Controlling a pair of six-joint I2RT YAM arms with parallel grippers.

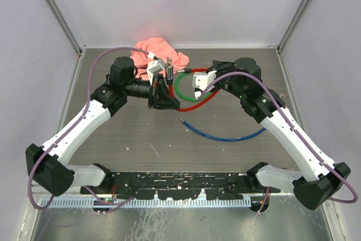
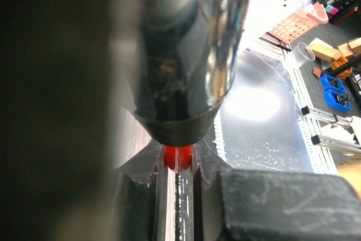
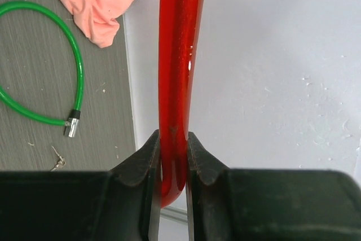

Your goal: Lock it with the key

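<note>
A red cable lock is held between both arms above the table. Its dark metal lock body [image 1: 169, 73] stands upright, with what looks like the key [image 1: 168, 61] at its top. Just below that body, my left gripper is shut on the red cable. The lock's other end, a dark collar with a thin silver tip [image 1: 180, 71], points left at the lock body across a small gap. Close behind it, my right gripper is shut on the red cable [image 3: 179, 55]. The cable's loop [image 1: 198, 105] hangs on the near side.
Beneath lies a green cable [image 3: 79, 71] with a metal end. A pink cloth [image 1: 161, 49] is at the back, near the wall. A blue cable [image 1: 217, 137] lies in front on the right. The front left of the table is clear.
</note>
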